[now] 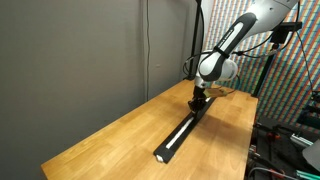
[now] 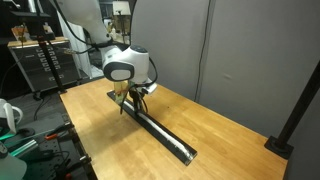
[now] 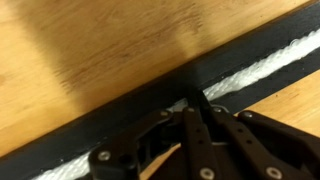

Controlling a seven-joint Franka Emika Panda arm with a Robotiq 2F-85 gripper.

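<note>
A long black strip or channel (image 1: 163, 154) lies on the wooden table, with a white rope (image 3: 262, 72) running along its middle. In exterior view 2 the same black strip (image 2: 180, 148) slants toward the right front. My gripper is shut and low over the strip, right at the rope. Its dark fingers cover a short stretch of rope, so whether any is pinched between the tips is hidden. In exterior view 1 the gripper (image 1: 197, 104) stands over the strip's far half, and in exterior view 2 the gripper (image 2: 127, 107) hides part of it.
The wooden table (image 1: 105, 140) is broad and clear on the strip's left. A grey wall panel (image 1: 90, 70) stands behind it. Dark equipment (image 1: 285, 145) sits at the right edge, and a dark post (image 2: 297, 110) rises at the table's far right in exterior view 2.
</note>
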